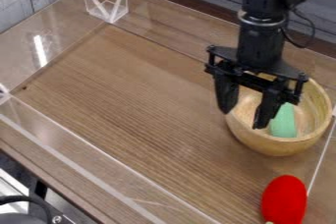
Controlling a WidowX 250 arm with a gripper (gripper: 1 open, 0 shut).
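Note:
My black gripper (252, 98) hangs at the upper right, its fingers low over the left and back part of a yellow bowl (276, 144). A mint-green object (282, 122) lies in the bowl, partly hidden behind the gripper. The fingers look apart, but whether anything is between them I cannot tell.
A red rounded object (284, 199) lies at the front right. A clear angular container (105, 4) stands at the back left. The wooden table (112, 105) is bare across its middle and left. A dark cable or arm part shows in the lower left corner.

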